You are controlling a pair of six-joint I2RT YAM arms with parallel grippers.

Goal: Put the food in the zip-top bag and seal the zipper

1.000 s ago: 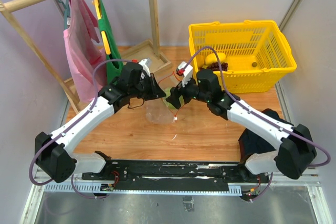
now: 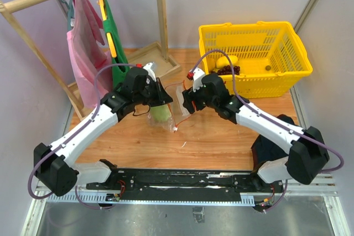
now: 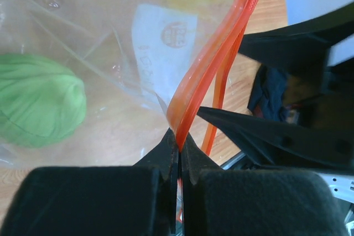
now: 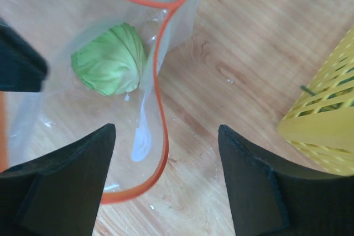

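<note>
The clear zip top bag [image 3: 110, 20] has an orange zipper rim [image 3: 207, 75], its mouth open toward my right gripper. A green cabbage rests inside it, visible through the plastic and also as a leafy ball [image 4: 110, 59] in the right wrist view. My left gripper [image 2: 168, 101] is shut on the bag's rim, the orange edge rising from between its fingertips. At the bag's mouth my right gripper stands open, the bag's orange edge lying in view between its spread, empty fingers.
A yellow basket [image 2: 254, 87] at the back right holds a yellow fruit [image 2: 227, 61] and dark grapes [image 2: 228, 71]. Hanging clothes [image 2: 86, 48] and a wooden tray [image 2: 152, 59] stand at the back left. The table's front middle [image 2: 166, 153] is clear.
The cabbage has gone from beside my right gripper at the mouth to inside the bag. My left arm stays nearly still.
</note>
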